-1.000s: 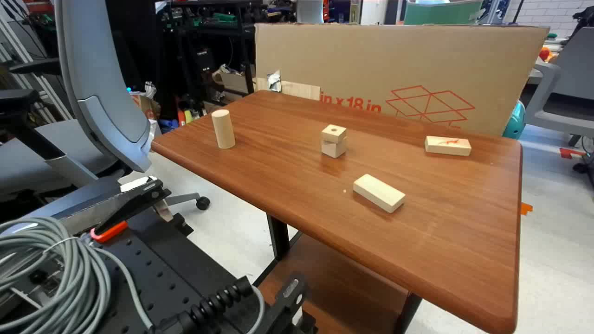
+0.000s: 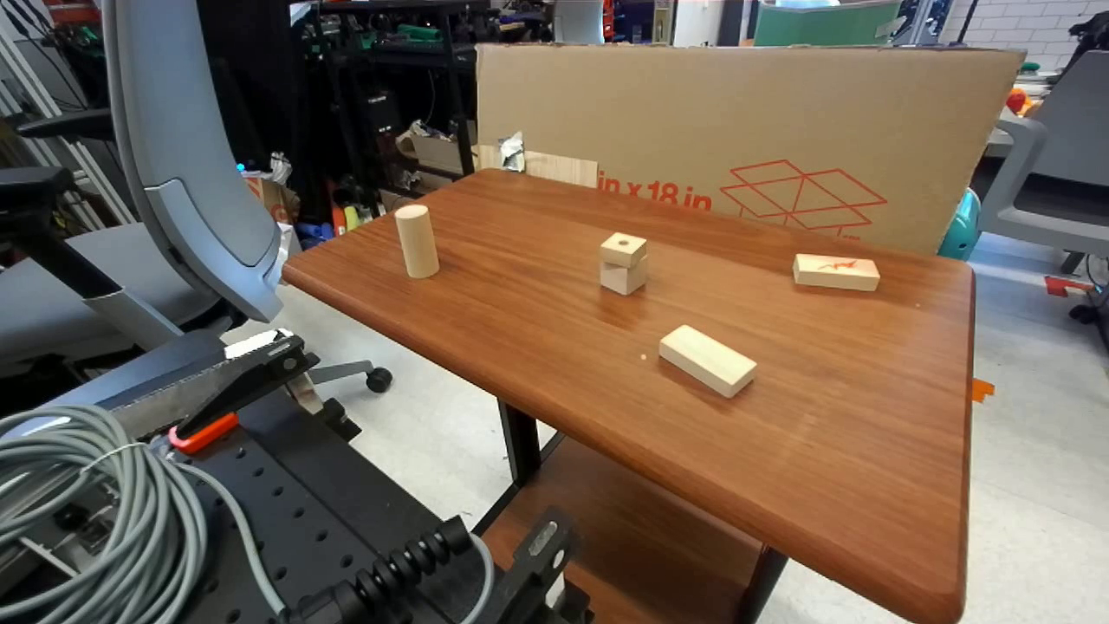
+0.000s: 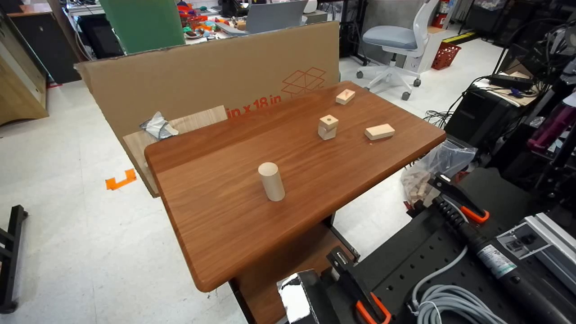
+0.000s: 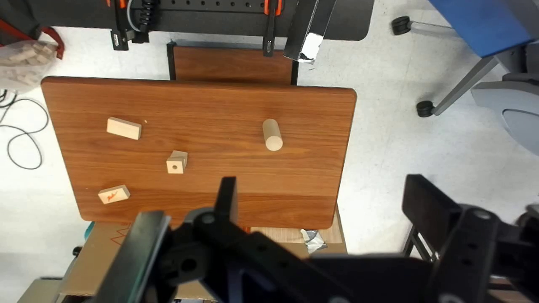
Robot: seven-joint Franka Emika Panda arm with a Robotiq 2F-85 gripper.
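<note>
In the wrist view my gripper is open, its two dark fingers wide apart with nothing between them, high above the table. A wooden cylinder stands upright on the tabletop. Two small wooden blocks form a stack near the middle, the upper one with a hole in its top. One plain rectangular block lies flat by the front. Another flat block, with a red mark on it, rests toward the back edge. Neither exterior view shows the gripper.
The brown table has wide bare areas between the pieces. A tall cardboard sheet stands along its back edge. On the opposite side is a black perforated bench with clamps and cable.
</note>
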